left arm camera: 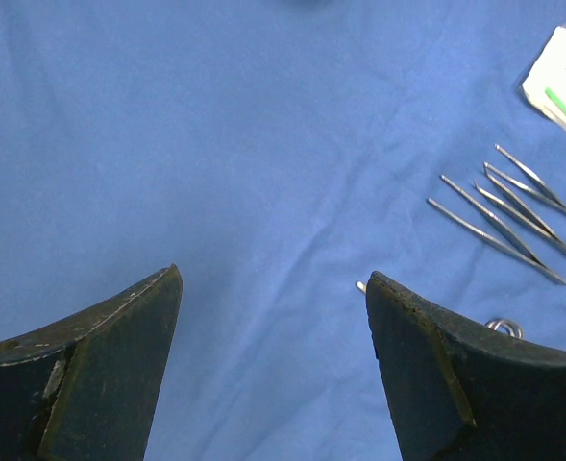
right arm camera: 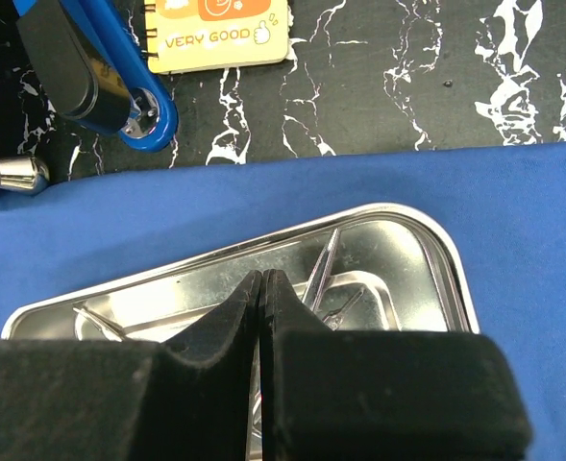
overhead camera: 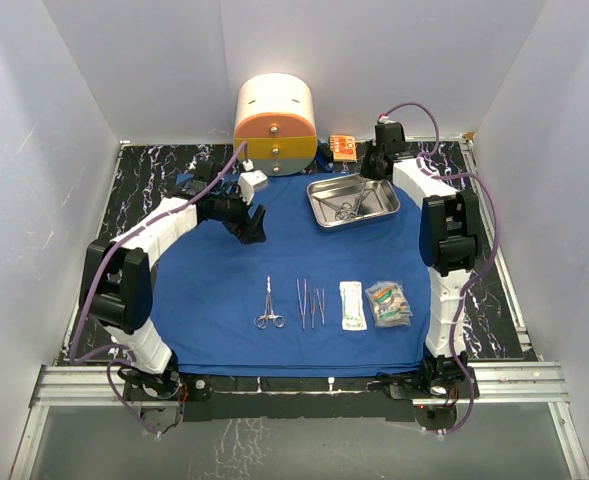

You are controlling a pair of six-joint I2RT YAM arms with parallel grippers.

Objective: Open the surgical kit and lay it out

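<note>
A steel tray (overhead camera: 321, 219) stands at the back right, several metal instruments inside, scissors (overhead camera: 345, 211) with ring handles among them. Over its back rim in the top view is my right gripper (overhead camera: 366, 174), its fingers pressed together with nothing between them. In the right wrist view a slim pointed instrument (right arm camera: 323, 267) lies in the tray, just beyond the fingers and outside them; its lower part is hidden. My left gripper hangs open and empty above the blue cloth. Laid out in front are a clamp (overhead camera: 268, 308), tweezers (overhead camera: 303, 303), a white packet (overhead camera: 352, 306) and a clear bag (overhead camera: 388, 304).
An orange drawer cabinet (overhead camera: 274, 128) stands behind the cloth at the back. Beside it lie a blue-handled item (right arm camera: 152, 120) and an orange notebook (overhead camera: 343, 148). Bare cloth (overhead camera: 214, 290) stretches across the middle and left.
</note>
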